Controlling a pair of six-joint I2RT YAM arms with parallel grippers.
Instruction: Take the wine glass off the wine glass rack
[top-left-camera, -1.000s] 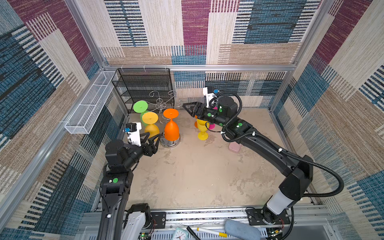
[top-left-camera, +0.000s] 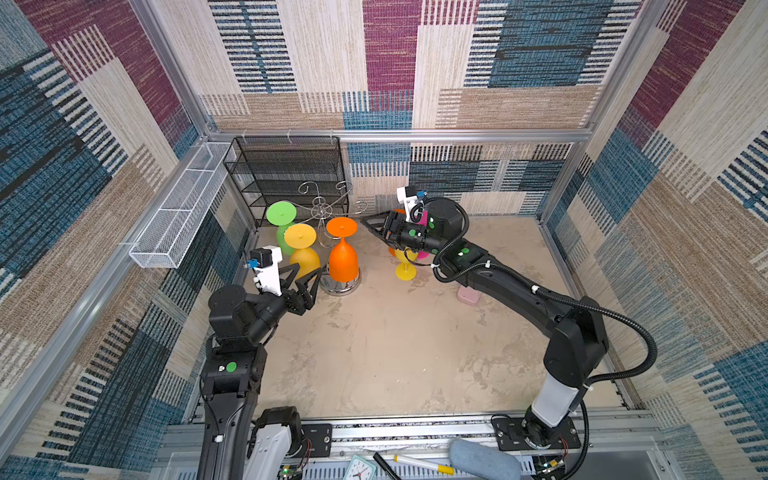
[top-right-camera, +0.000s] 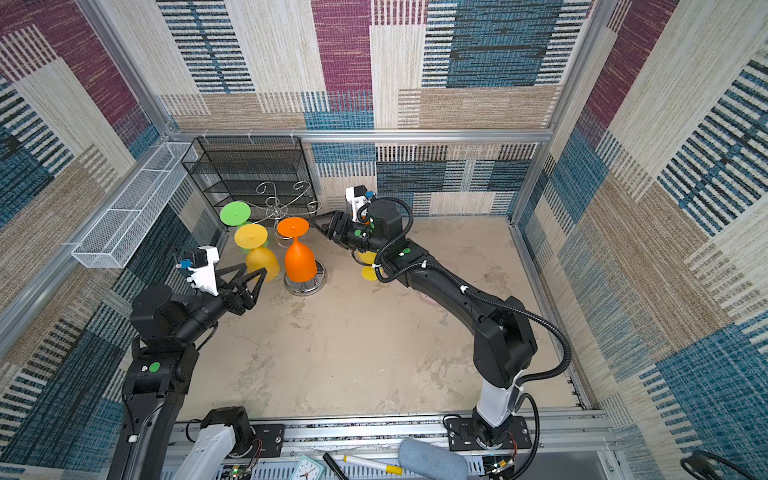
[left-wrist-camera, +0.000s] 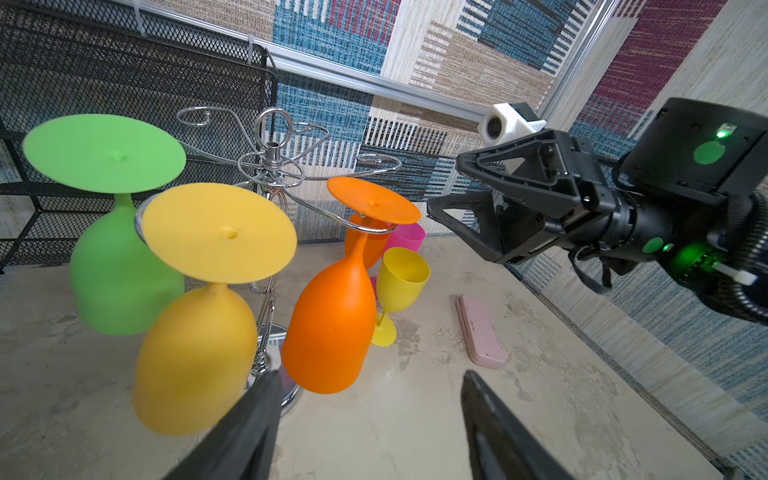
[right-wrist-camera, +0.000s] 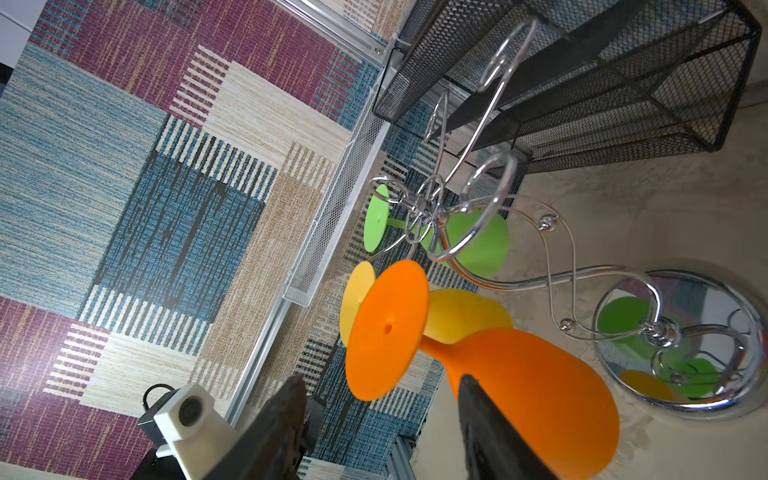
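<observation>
Upside-down wine glasses hang on the chrome rack (right-wrist-camera: 432, 212): green (left-wrist-camera: 120, 264), yellow (left-wrist-camera: 192, 360), and orange (left-wrist-camera: 328, 328) at the front right. My left gripper (top-left-camera: 304, 280) stands part open, low and in front of the yellow and orange glasses, empty. My right gripper (top-left-camera: 372, 224) is just right of the orange glass's foot, fingers part open with nothing between them; in the right wrist view that glass lies ahead of the blurred fingertips.
Upright yellow (left-wrist-camera: 400, 280), orange and pink glasses stand behind at right, near a pink case (left-wrist-camera: 480, 328). A black mesh shelf (top-right-camera: 240, 168) stands at the back, a white wire basket (top-left-camera: 180, 208) along the left. The front floor is clear.
My right arm has shifted left, bringing its gripper closer to the rack and orange glass. The left arm has barely moved; the glasses stay put.
</observation>
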